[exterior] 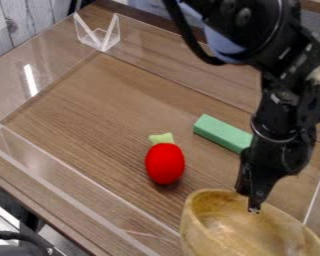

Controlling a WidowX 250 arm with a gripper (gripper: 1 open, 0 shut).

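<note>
My black gripper (252, 197) points down just over the back rim of a large yellow bowl (243, 240) at the bottom right; it looks shut, with nothing visible between its fingers. A red egg-shaped object (164, 163) lies left of the gripper, with a small pale green piece (160, 139) behind it. A green block (220, 132) lies behind the gripper, partly hidden by it.
The wooden table (83, 120) is mostly clear on the left. A clear plastic holder (99, 32) stands at the back left. A dark object lies at the lower left edge.
</note>
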